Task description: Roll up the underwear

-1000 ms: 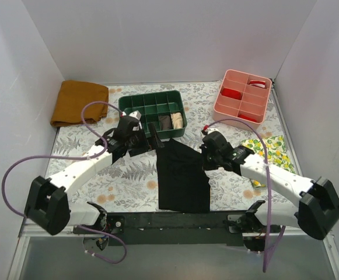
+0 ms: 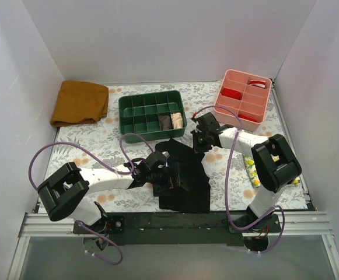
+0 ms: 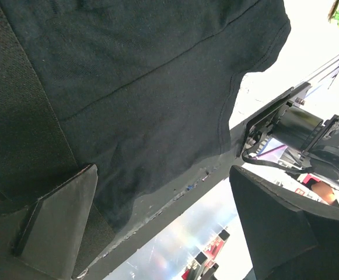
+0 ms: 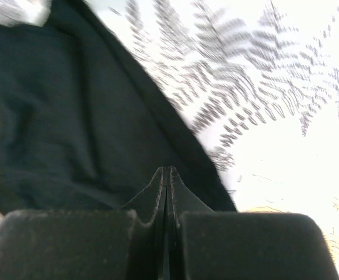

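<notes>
Spread on the patterned table is the black underwear point(image 2: 187, 195), its near edge reaching the table's front edge. In the left wrist view its dark cloth point(image 3: 151, 99) with a seam fills the upper left. My left gripper point(image 2: 178, 179) is over the left middle of the garment, its fingers wide apart. Nothing is gripped between its fingers. My right gripper point(image 2: 197, 149) is at the garment's far right edge. In the right wrist view its fingertips are shut together over the black cloth point(image 4: 122, 128); no fabric shows pinched between them.
Behind the underwear stands a green divided box point(image 2: 131, 125) with rolled items in two compartments. A pink divided box point(image 2: 230, 79) is at the back right, a folded brown cloth point(image 2: 80, 102) at the back left. A yellow-flowered cloth point(image 2: 251, 172) lies partly under the right arm.
My left gripper has come from beside the green box toward the front, over the garment. The right one has shifted slightly left over the cloth. The underwear looks unmoved.
</notes>
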